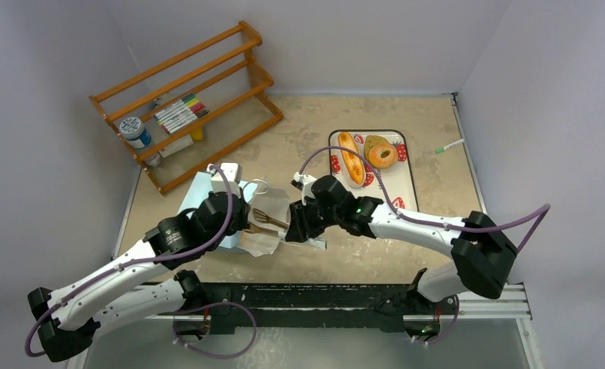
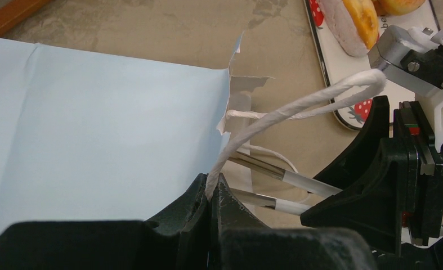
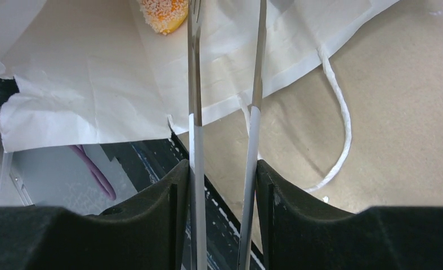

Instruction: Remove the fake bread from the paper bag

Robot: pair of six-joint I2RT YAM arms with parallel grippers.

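The light-blue paper bag (image 2: 112,135) lies on its side, its torn-edged mouth facing right. My left gripper is shut on the bag's white twisted cord handle (image 2: 298,107). Inside the bag, a piece of fake bread (image 3: 165,12), orange with white specks, shows at the upper edge of the right wrist view. My right gripper stands open, with the two arms of metal tongs (image 3: 195,84) between its fingers. The tongs reach into the bag's mouth, one slotted tip close beside the bread; the other tip is out of frame.
A strawberry-patterned tray (image 1: 400,181) holds a long bread roll (image 1: 351,159), a ring-shaped bread (image 1: 383,156) and a brown piece (image 1: 373,143). A wooden rack (image 1: 262,73) stands behind the bag at the left. A green-tipped pen (image 1: 449,146) lies far right.
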